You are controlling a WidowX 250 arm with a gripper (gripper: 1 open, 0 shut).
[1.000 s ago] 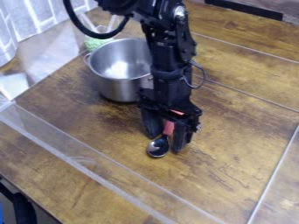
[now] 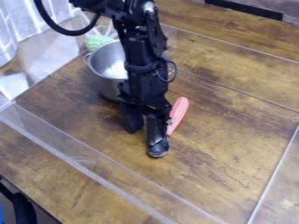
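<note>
My black gripper point(image 2: 146, 122) is low over the wooden table, in front of a steel pot point(image 2: 105, 66). A spoon with a shiny bowl point(image 2: 158, 147) lies under and beside the fingertips. A pink object point(image 2: 177, 114), perhaps the spoon's handle or a separate utensil, shows just right of the gripper. Whether the fingers are shut on anything is hidden by the gripper's dark body.
A green object point(image 2: 97, 40) lies behind the pot near a clear plastic sheet at the left. The right half of the wooden table point(image 2: 233, 122) is clear.
The gripper has moved left and somewhat back, uncovering more of the pink object. The shiny spoon bowl has shifted slightly.
</note>
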